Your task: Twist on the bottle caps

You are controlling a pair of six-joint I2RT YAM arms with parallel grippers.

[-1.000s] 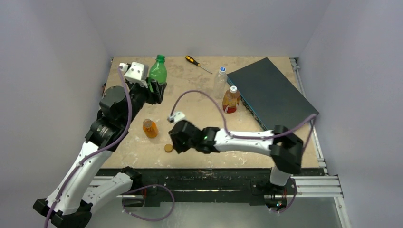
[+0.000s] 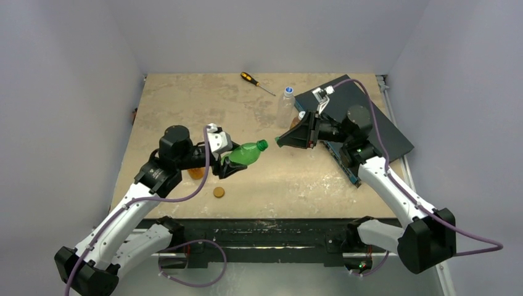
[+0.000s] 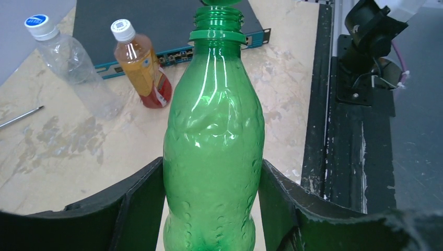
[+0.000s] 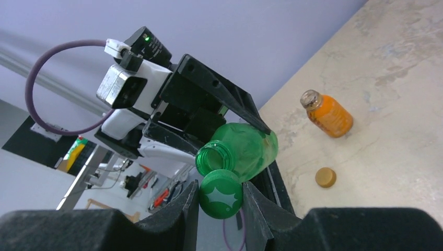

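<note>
A green bottle [image 2: 247, 154] lies tilted in the air, its neck pointing right, with my left gripper [image 2: 233, 160] shut around its body. Its threaded mouth [image 4: 215, 158] looks uncapped in the right wrist view. My right gripper is shut on a small green cap [image 4: 221, 196], which faces the mouth with a gap between them in the top view. At the upper edge of the left wrist view, only part of this cap [image 3: 222, 2] shows above the neck. On the table are an open orange bottle [image 4: 330, 116] and a round orange-brown cap [image 4: 325, 177].
Behind my right gripper stand a clear bottle with a blue top [image 3: 78, 68] and an amber bottle with a white cap [image 3: 142, 68]. A flat black box [image 2: 370, 117] covers the right side. A screwdriver [image 2: 249, 78] lies at the back. Front middle table is clear.
From the front middle, the right arm has swung back and right. The left arm brought the green bottle forward and right, turning its neck rightward.
</note>
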